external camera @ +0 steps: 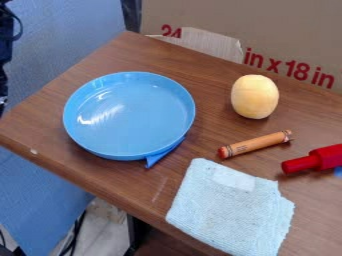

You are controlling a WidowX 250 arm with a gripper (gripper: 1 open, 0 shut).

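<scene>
A blue plate (128,112) lies on the wooden table (80,180), with a small blue piece (159,157) poking out under its near edge. A pale yellow round object (254,96) stands at the back right. Below it lie an orange crayon-like stick (255,144) and a red cylindrical object (315,160). A light blue cloth (229,207) lies at the front right. Only a dark sliver of the robot shows at the left edge; its fingertips are not visible.
A cardboard box (267,35) stands behind the table. The table's left edge borders blue material. The back-middle of the tabletop and the near left are clear.
</scene>
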